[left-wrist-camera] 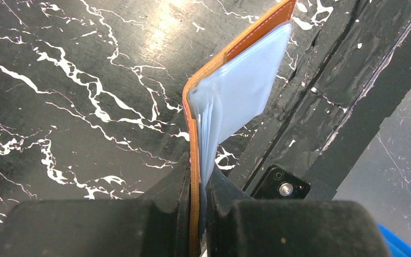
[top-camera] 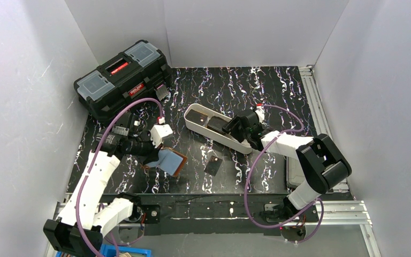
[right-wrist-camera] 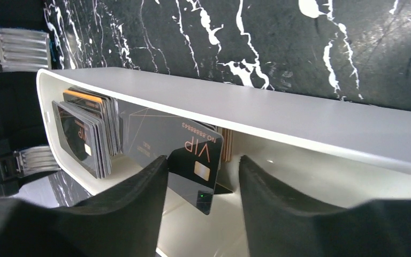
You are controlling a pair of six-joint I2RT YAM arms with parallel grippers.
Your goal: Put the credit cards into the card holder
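My left gripper is shut on the open card holder (top-camera: 172, 160), orange leather with pale blue sleeves (left-wrist-camera: 241, 80), held low over the table's left front. A white tray (top-camera: 198, 126) in the middle holds stacks of dark credit cards (right-wrist-camera: 88, 128). My right gripper is part open at the tray's right end, its fingers around the near end of a loose VIP card (right-wrist-camera: 176, 139); whether they touch it is unclear. A single dark card (top-camera: 213, 165) lies on the table in front of the tray.
A black toolbox (top-camera: 122, 75) stands at the back left. A metal rail (top-camera: 314, 96) runs along the right edge and white walls enclose the sides and back. The table behind the tray is clear.
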